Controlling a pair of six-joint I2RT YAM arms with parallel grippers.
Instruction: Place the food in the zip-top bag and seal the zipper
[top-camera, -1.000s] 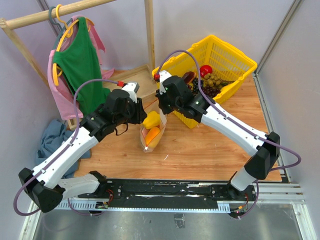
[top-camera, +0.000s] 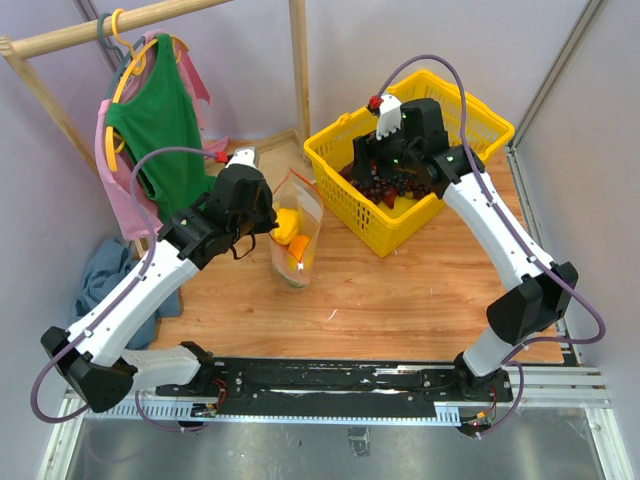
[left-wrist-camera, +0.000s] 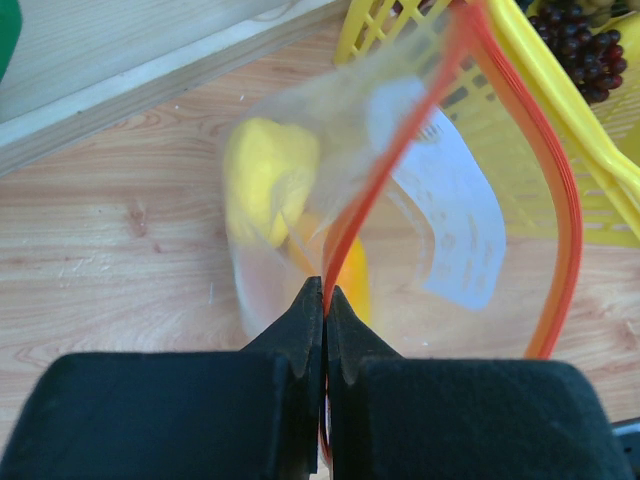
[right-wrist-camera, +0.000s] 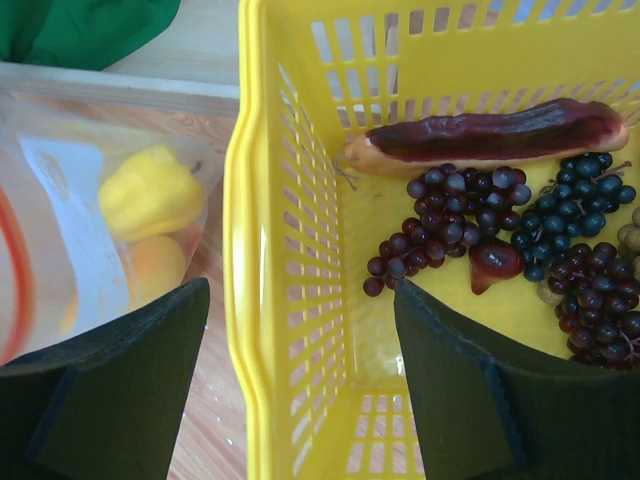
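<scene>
A clear zip top bag with a red-orange zipper rim (left-wrist-camera: 566, 215) stands open-mouthed left of the yellow basket. My left gripper is shut on one edge of its rim. Inside the bag lie a yellow fruit (left-wrist-camera: 268, 175) and an orange one (left-wrist-camera: 350, 270); the top view shows the yellow fruit (top-camera: 286, 226) above the orange one (top-camera: 299, 247). Over the basket, my right gripper is open with nothing between its fingers.
The yellow basket (top-camera: 350, 205) holds dark grapes (right-wrist-camera: 445, 220), a long dark-red and tan item (right-wrist-camera: 490, 135) and a small red fruit (right-wrist-camera: 495, 264). Clothes hang on a wooden rack (top-camera: 75, 36) at the left. The front of the table (top-camera: 350, 315) is clear.
My right gripper has left the bag's rim and moved right, over the basket. My left gripper stays at the bag, which has shifted slightly left.
</scene>
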